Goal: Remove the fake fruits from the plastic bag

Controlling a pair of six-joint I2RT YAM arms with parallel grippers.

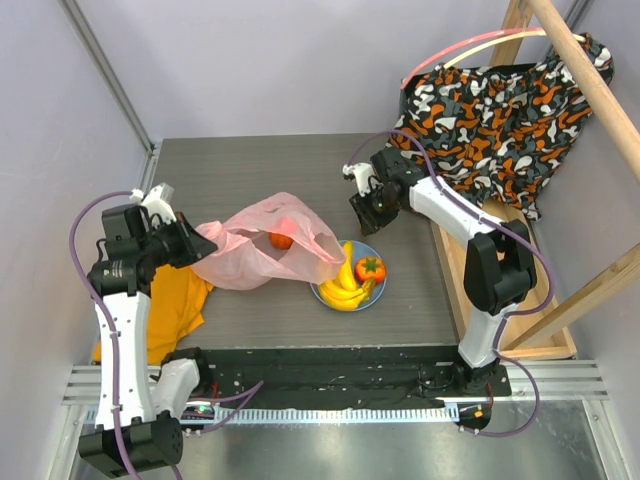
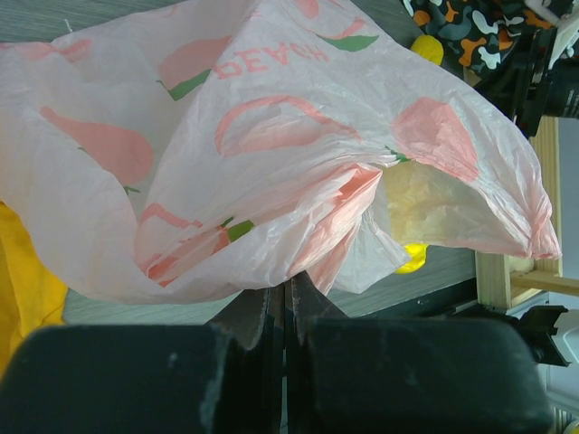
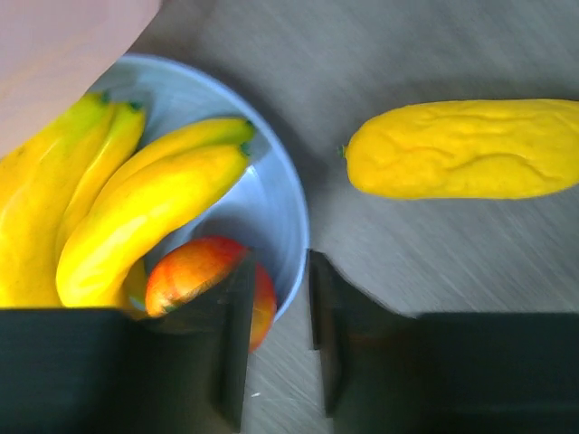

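The pink plastic bag point(image 1: 262, 222) lies across the table, with an orange fruit point(image 1: 280, 241) inside it. My left gripper is shut on a bunched part of the bag's film. Bananas point(image 3: 154, 199) and a red-orange fruit point(image 3: 194, 271) sit in the blue bowl point(image 3: 288, 172). A long wrinkled yellow fruit point(image 3: 461, 149) rests on the table just outside the bowl. In the top view it is hidden at my right gripper point(image 1: 366, 228), but the left wrist view shows the yellow fruit's end point(image 2: 427, 49). My right gripper stands slightly open with nothing between its fingers.
An orange cloth point(image 1: 178, 312) lies beside the left arm. The camouflage fabric point(image 1: 500, 120) and wooden frame point(image 1: 462, 285) stand on the right. The back of the grey table point(image 1: 260, 165) is bare.
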